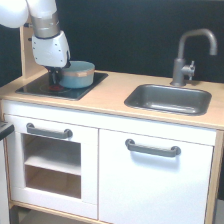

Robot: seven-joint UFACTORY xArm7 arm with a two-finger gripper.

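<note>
A blue-grey pot (81,76) stands on the black stove top (45,86) at the counter's left. From above, the white arm reaches down to the pot's left side, and the dark fingers of my gripper (57,76) are close against that side. Whether they touch the pot or are around its handle or rim is too small to tell. The state of the fingers does not show clearly.
On the right of the wooden counter (112,88) is a metal sink (168,98) with a tall grey faucet (183,62). The counter between stove and sink is clear. Below are white cabinet doors with dark handles (153,149).
</note>
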